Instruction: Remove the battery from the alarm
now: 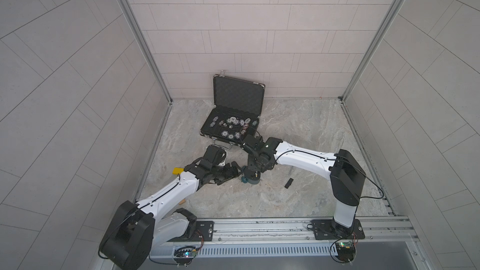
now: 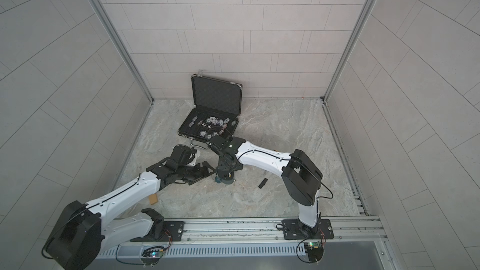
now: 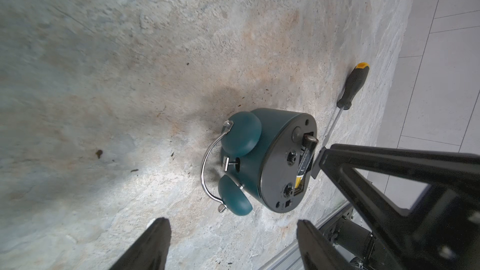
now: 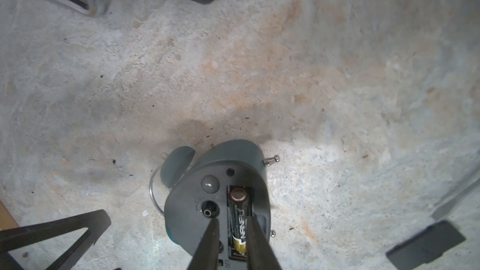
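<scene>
A teal twin-bell alarm clock (image 3: 270, 145) lies with its back up and its battery compartment uncovered; a battery (image 4: 239, 222) sits inside. My right gripper (image 1: 255, 162) hangs over the clock, its blurred fingertips at the bottom edge of the right wrist view, near the compartment. My left gripper (image 1: 236, 169) is just left of the clock. In the left wrist view its two fingertips show apart at the bottom, with nothing visible between them.
An open black case (image 1: 239, 95) of small parts stands behind the clock. A screwdriver (image 3: 354, 85) and a small black piece (image 1: 288, 183) lie nearby. A yellow object (image 1: 178, 171) is at the left. The right side of the floor is mostly clear.
</scene>
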